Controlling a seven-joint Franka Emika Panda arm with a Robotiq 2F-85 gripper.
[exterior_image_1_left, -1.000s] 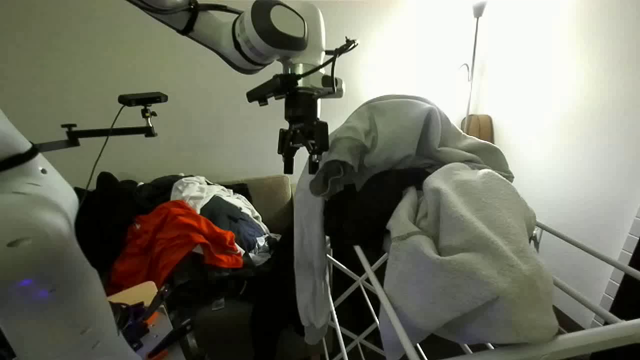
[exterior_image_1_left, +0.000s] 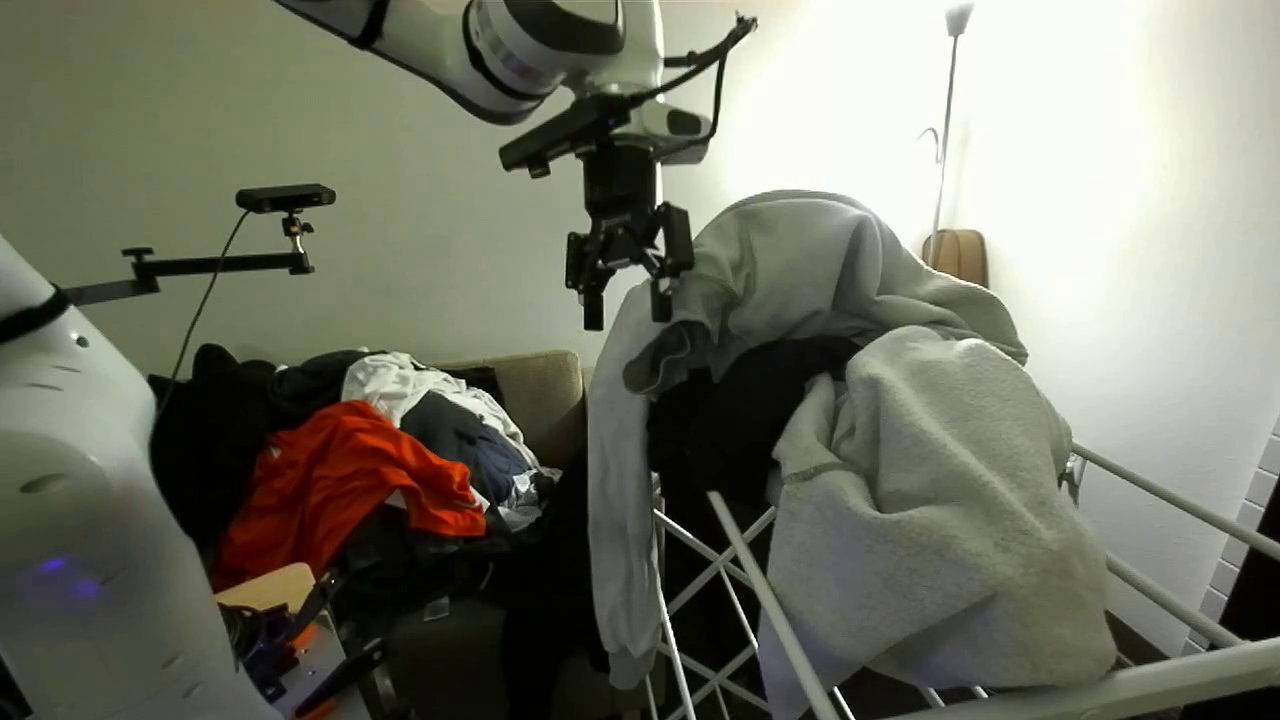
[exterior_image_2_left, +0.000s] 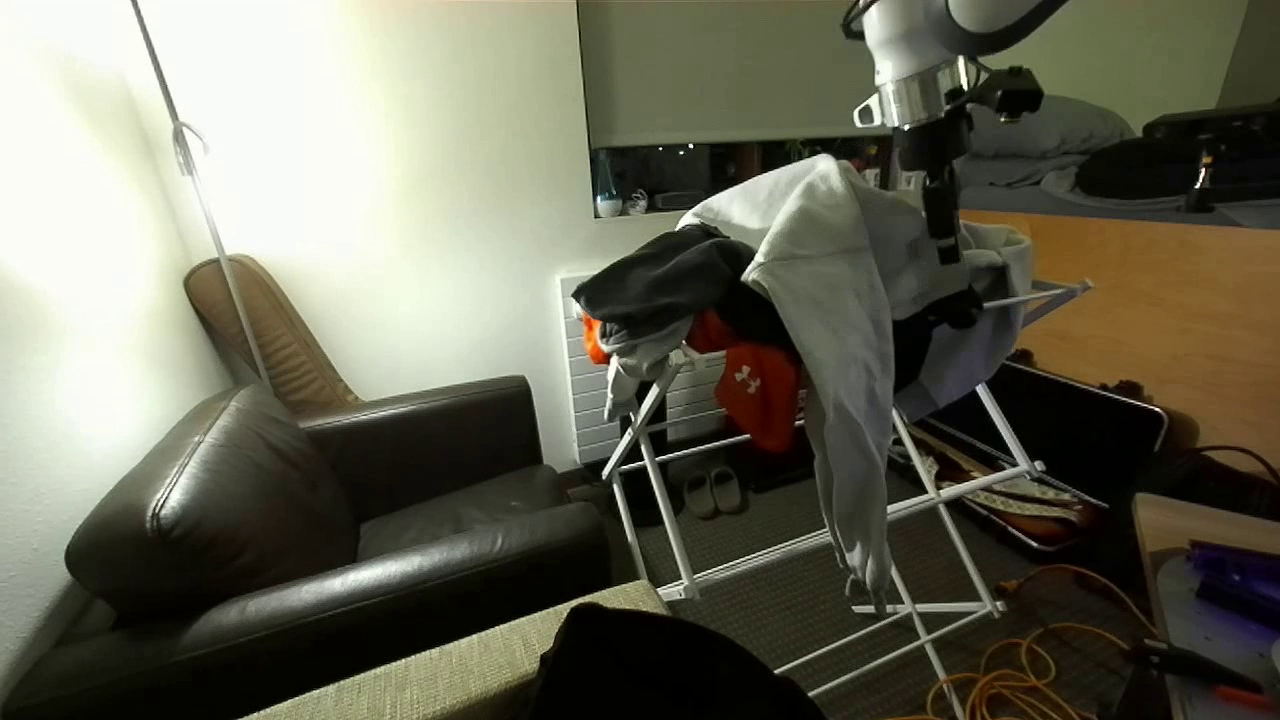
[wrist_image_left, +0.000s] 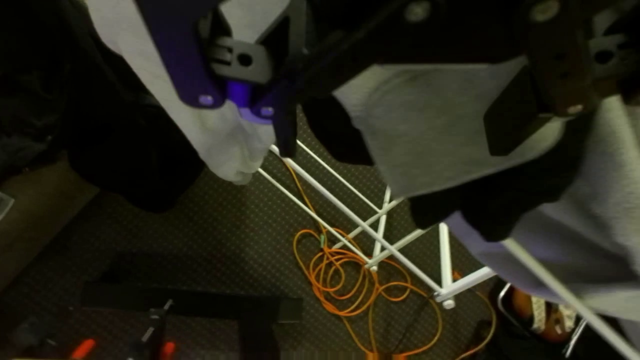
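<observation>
My gripper (exterior_image_1_left: 627, 314) hangs fingers down, open, with nothing between its fingers in exterior view 1. It stands just left of the upper part of a light grey sweatshirt (exterior_image_1_left: 792, 258) draped over the white drying rack (exterior_image_1_left: 768, 600). One sleeve (exterior_image_1_left: 618, 516) of that garment dangles down the rack's left side. In exterior view 2 the gripper (exterior_image_2_left: 945, 246) overlaps the grey cloth (exterior_image_2_left: 840, 276); whether they touch cannot be told. Looking down, the wrist view has grey fabric (wrist_image_left: 420, 132) behind the spread fingers and a sleeve end (wrist_image_left: 237, 153) at left.
Dark cloth (exterior_image_2_left: 690, 282) and a red garment (exterior_image_2_left: 759, 390) also hang on the rack. A clothes pile with an orange-red piece (exterior_image_1_left: 348, 480) lies on a couch at left. A dark armchair (exterior_image_2_left: 444, 444) stands beyond the rack. Orange cable (wrist_image_left: 342, 270) coils on the floor.
My gripper has moved right and slightly up in exterior view 1, closer to the grey sweatshirt, and its fingers appear farther apart. The clothes and rack look unchanged.
</observation>
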